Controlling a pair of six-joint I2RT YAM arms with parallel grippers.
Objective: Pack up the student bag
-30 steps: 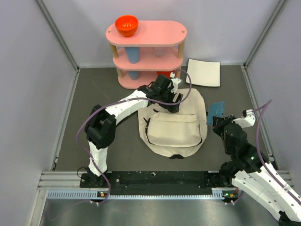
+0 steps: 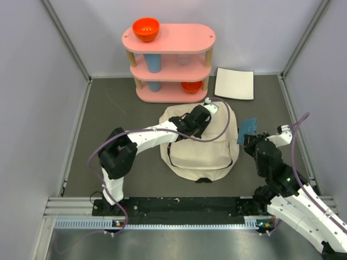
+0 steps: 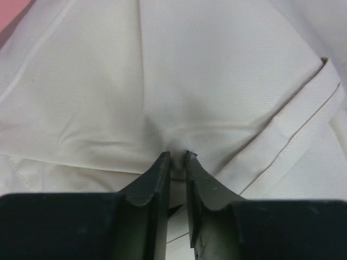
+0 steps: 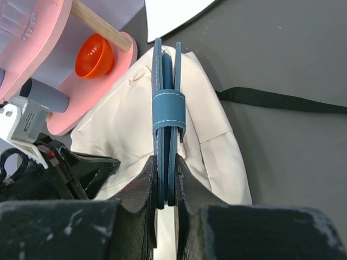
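The cream student bag (image 2: pixel 200 154) lies flat in the middle of the table, its front pocket facing up. Over the bag's upper part is my left gripper (image 2: pixel 200 135); its fingers (image 3: pixel 161 170) are close together with a narrow gap, right at the edge of a pocket or flap (image 3: pixel 190 97). I see no separate object between them, and whether they touch the cloth cannot be told. To the bag's right, my right gripper is shut on a blue book-like case (image 4: pixel 168 111) with a strap band, held upright.
Behind the bag stands a pink shelf (image 2: pixel 168 32) with orange bowls (image 2: pixel 146 29) and blue cups (image 2: pixel 153 63). A white board (image 2: pixel 234 83) lies at the back right. A black strap (image 4: pixel 282 100) extends from the bag. Table left of the bag is clear.
My left gripper has come down and toward the front right over the bag, from its upper left part toward the pocket edge. The right arm and blue case have hardly moved.
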